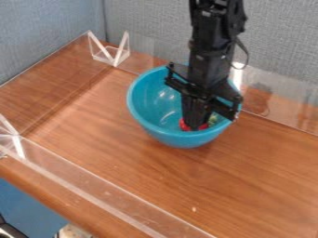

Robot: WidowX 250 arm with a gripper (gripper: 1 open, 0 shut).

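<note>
A turquoise bowl (152,105) sits on the wooden table (187,186) near the back centre. My black gripper (196,119) reaches down into the right half of the bowl, its lower part inside the rim. A small red object (202,125) shows at the base of the gripper, with a pale green bit beside it. The gripper looks shut; its fingertips are partly hidden by its own body, and whether anything is between them is not visible.
Clear plastic edging runs along the table's left front and back. A clear plastic frame piece (97,48) stands at the back left corner. Grey padded walls rise behind. The table's front and right are otherwise clear.
</note>
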